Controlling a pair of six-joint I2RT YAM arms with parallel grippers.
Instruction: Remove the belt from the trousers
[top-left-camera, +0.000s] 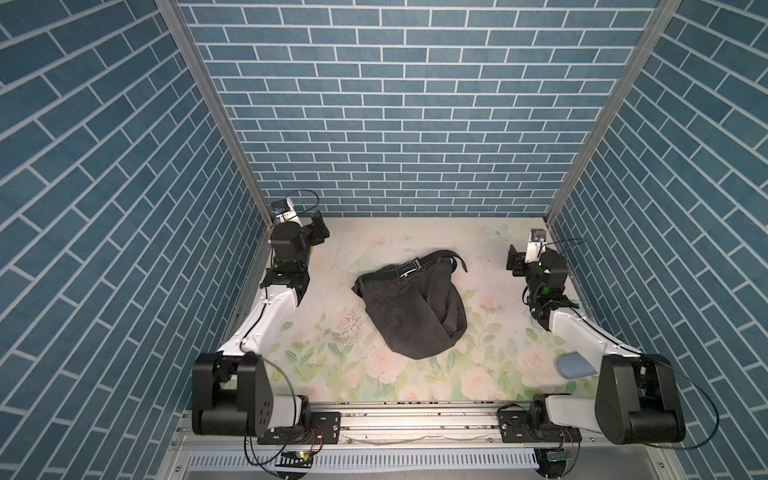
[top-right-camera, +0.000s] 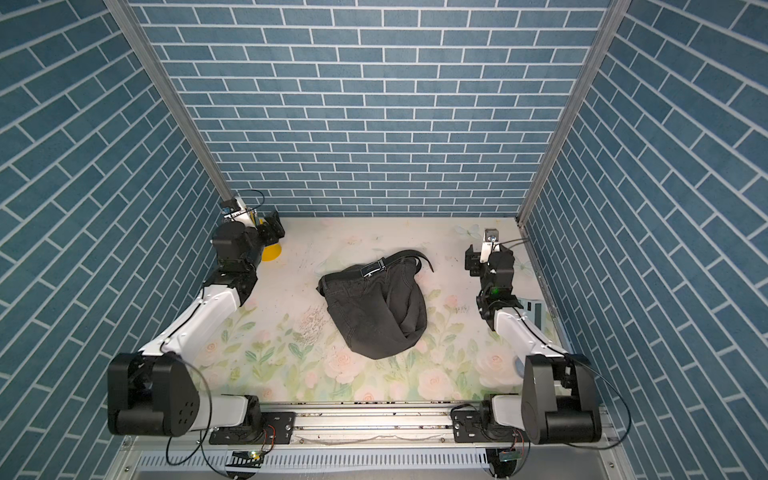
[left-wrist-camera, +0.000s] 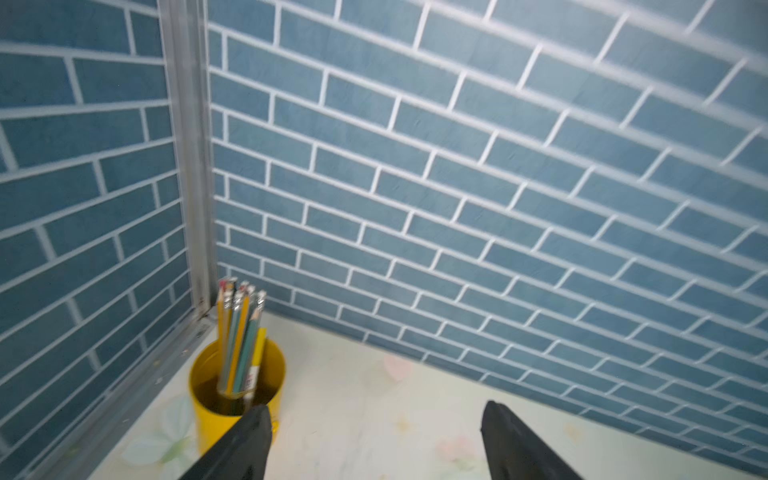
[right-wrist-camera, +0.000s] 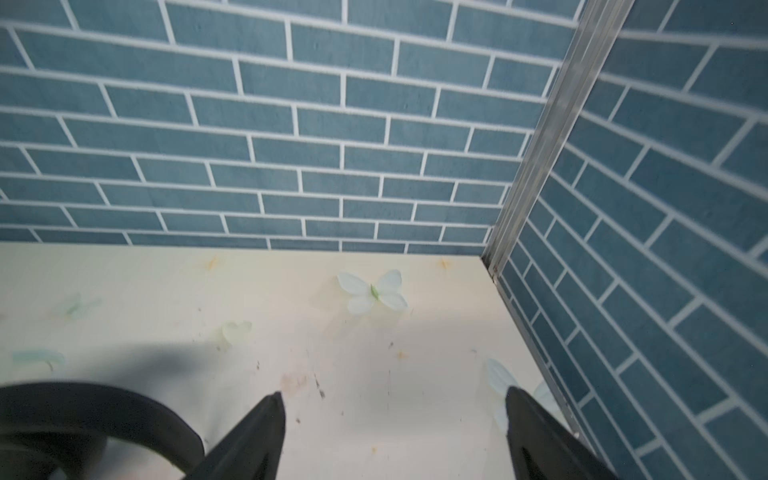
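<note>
Dark trousers (top-left-camera: 416, 316) lie folded on the flowered table, their waistband toward the back wall. A black belt (top-left-camera: 442, 256) runs along the waistband, its silver-framed buckle (top-left-camera: 409, 268) near the middle and its loose end curling out to the right. In the right wrist view, part of the curved black belt (right-wrist-camera: 104, 397) shows at the lower left. My left gripper is open and empty, held well left of the trousers. To their right, clear of the belt end, my right gripper also stands open with nothing between its fingers.
A yellow cup (left-wrist-camera: 276, 372) of pencils stands in the back left corner, close to the left gripper. A blue-grey flat item (top-left-camera: 575, 365) lies by the right arm. The table around the trousers is free.
</note>
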